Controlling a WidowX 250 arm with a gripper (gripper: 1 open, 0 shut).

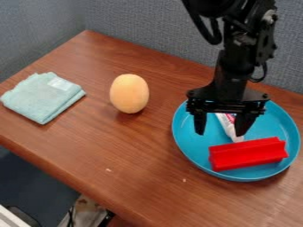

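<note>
My black gripper (221,124) is over the blue plate (190,145), fingers pointing down and apart, on either side of a white tube (231,132) that lies on the plate, partly hidden by the gripper. Whether the fingers touch the tube I cannot tell. A red bar-shaped object (246,155) lies on the front part of the plate.
An orange ball (129,93) stands on the wooden table (106,160) left of the plate. A folded pale cloth (42,97) lies at the far left. The table's centre and front are clear. A grey wall is behind.
</note>
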